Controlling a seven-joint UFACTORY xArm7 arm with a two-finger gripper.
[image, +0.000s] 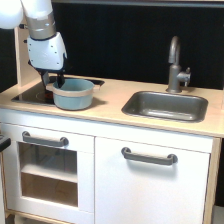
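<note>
A blue-grey pot (74, 96) with handles stands on the dark stovetop (36, 94) at the left of the play kitchen's counter. My gripper (54, 80) points down at the pot's left back rim, with its dark fingers close to the near-left handle. Whether they touch the pot, or have anything between them, is too small to make out.
To the right, a steel sink (166, 105) is set into the wooden counter (115, 92), with a tall faucet (178, 68) behind it. Bare counter lies between pot and sink. White cabinet doors (150, 185) with grey handles are below.
</note>
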